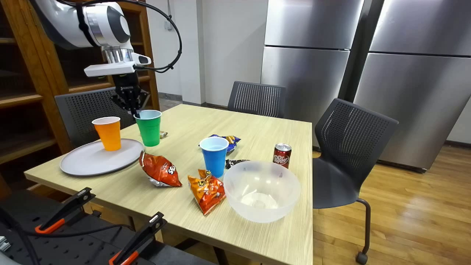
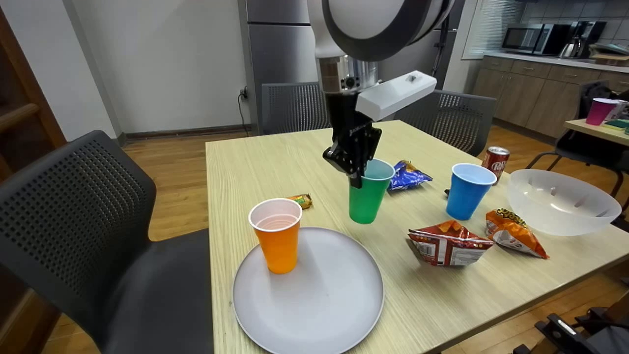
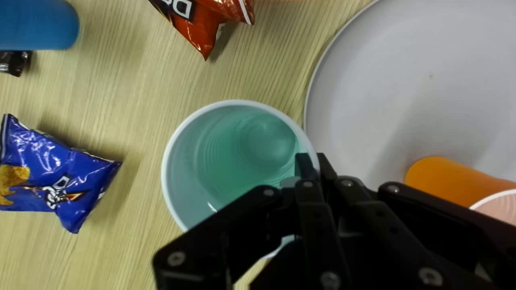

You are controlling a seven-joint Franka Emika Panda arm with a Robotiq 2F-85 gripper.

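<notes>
A green cup [image 1: 149, 130] hangs upright just above the table, beside the plate. My gripper [image 2: 357, 177] is shut on its rim, with one fingertip showing inside the cup in the wrist view and the wall pinched between. Looking down from the wrist, the green cup [image 3: 232, 154] appears empty. On the grey plate [image 2: 330, 318] stands an orange cup [image 2: 275, 236], near the plate's far left part. A blue cup [image 1: 215, 154] is upright on the table, farther toward the bowl.
Bags of chips lie about: red [image 1: 159, 170], orange [image 1: 206, 190] and blue [image 3: 53, 176]. A translucent bowl [image 1: 262, 194] and a soda can [image 1: 282, 155] occupy the right side. A small wrapped bar [image 2: 301, 200] lies behind the plate. The plate's right half is bare.
</notes>
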